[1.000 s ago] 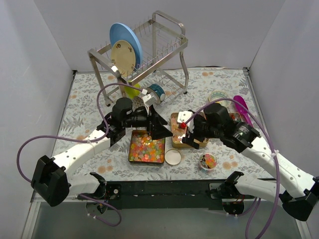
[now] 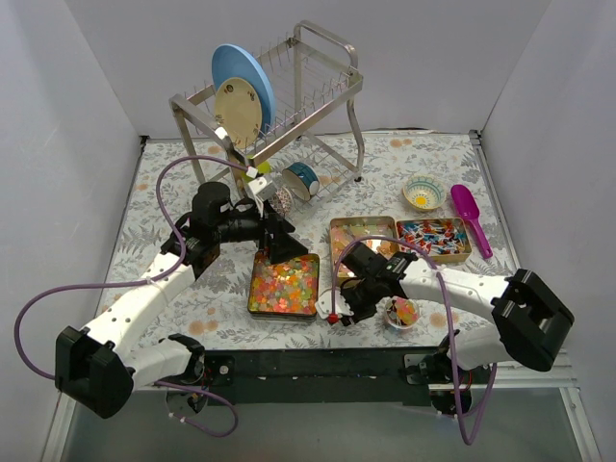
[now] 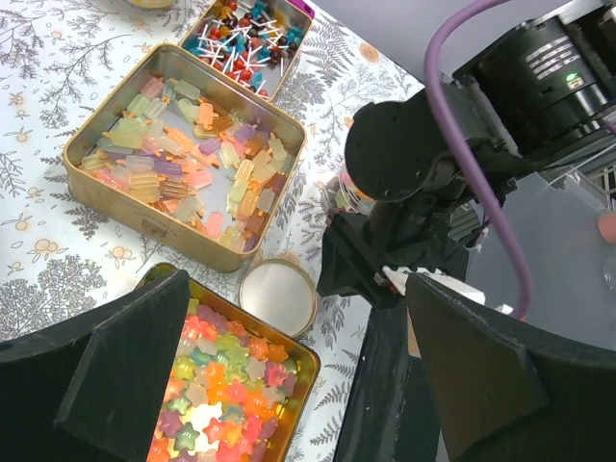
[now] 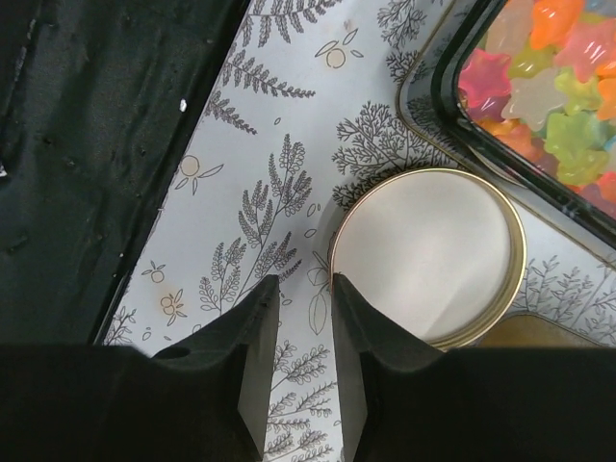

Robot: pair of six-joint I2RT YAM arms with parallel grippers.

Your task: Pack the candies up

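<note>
A round white lid (image 4: 428,255) with a gold rim lies flat on the table beside the tin of star candies (image 2: 284,284). My right gripper is low at the lid's edge, its fingers a narrow way apart; one fingertip (image 4: 345,289) overlaps the rim, and whether it touches cannot be told. The lid (image 3: 279,296) is hidden under the right arm from above. A small jar of candies (image 2: 402,312) stands to the right of that gripper. My left gripper (image 2: 287,248) hangs open above the star candy tin's back edge, with nothing between its wide-set fingers (image 3: 106,375).
Behind the right gripper stand a tin of pastel candies (image 3: 149,217) and a tin of lollipops (image 2: 452,234). A patterned bowl (image 2: 423,193) and a magenta scoop (image 2: 466,204) lie at the back right. The dish rack (image 2: 289,96) rises at the back.
My right gripper has come down and forward from above the pastel candy tin to the lid, covering it from above. My left gripper has shifted slightly left.
</note>
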